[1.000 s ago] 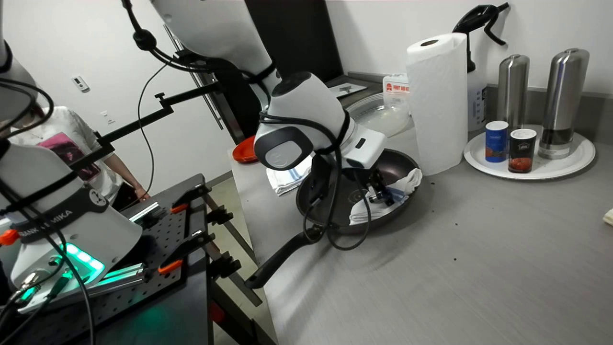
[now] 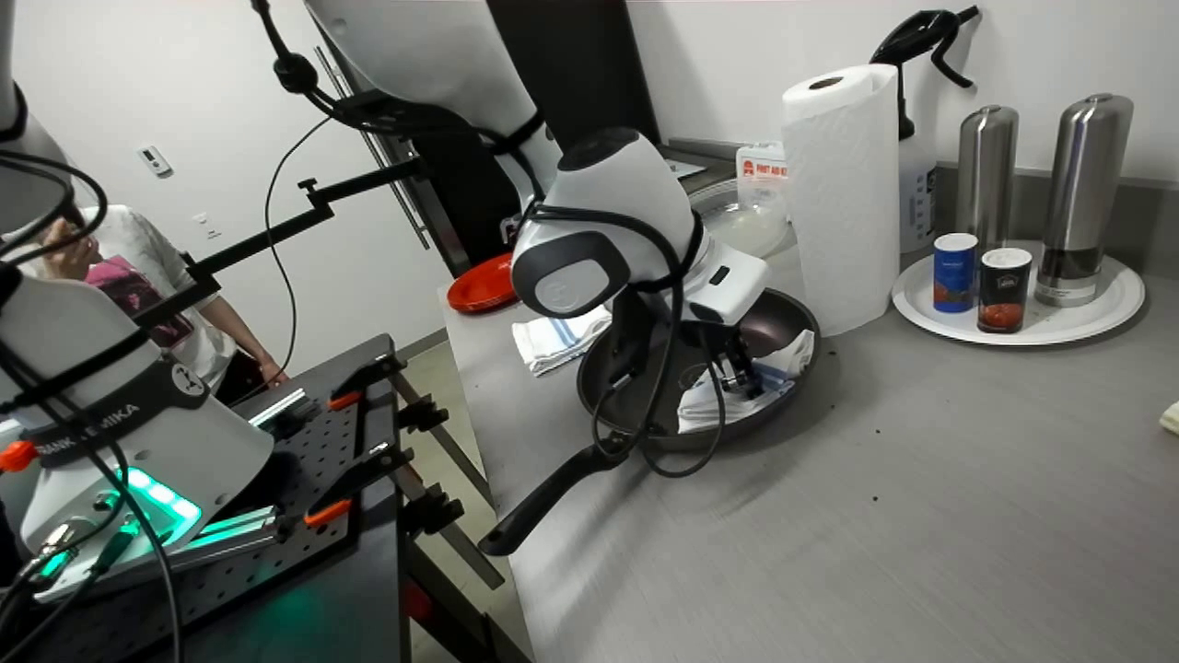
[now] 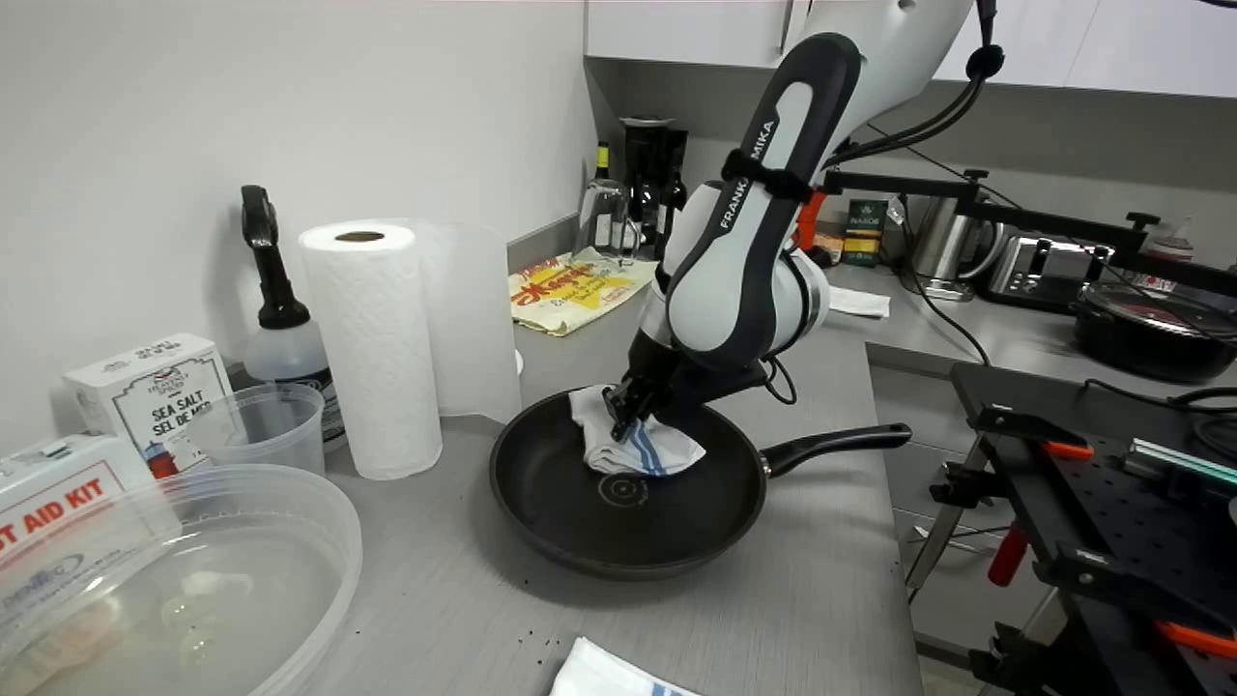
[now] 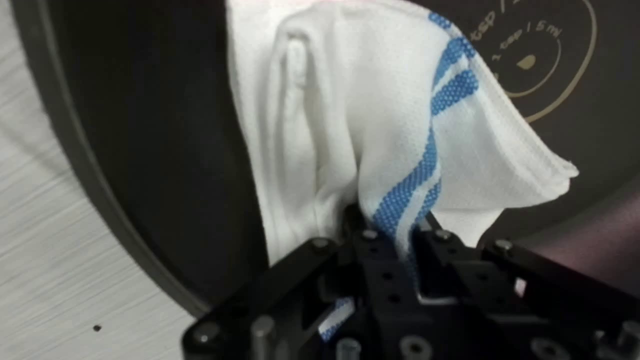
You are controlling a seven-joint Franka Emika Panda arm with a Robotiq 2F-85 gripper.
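Observation:
A white cloth with blue stripes (image 3: 645, 448) lies bunched inside the black frying pan (image 3: 580, 522), toward the side near the paper towels. My gripper is shut on the cloth; a striped fold runs up between its fingers in the wrist view. The cloth's loose part (image 4: 384, 90) spreads over the pan floor, next to the printed rings. In exterior view 1 the arm's wrist hides part of the pan (image 2: 763, 414), and the cloth (image 2: 698, 404) shows beneath the gripper. The pan handle (image 2: 553, 492) points toward the counter's edge.
A paper towel roll (image 2: 842, 199) stands close behind the pan. To the right is a white plate (image 2: 1028, 322) with shakers and mills. A folded cloth (image 2: 558, 337) and a clear bowl (image 3: 330, 557) lie nearby. The front counter is mostly clear.
The arm and gripper have shifted slightly to the right in exterior view 1. The pan and the cloth have slid a little the same way.

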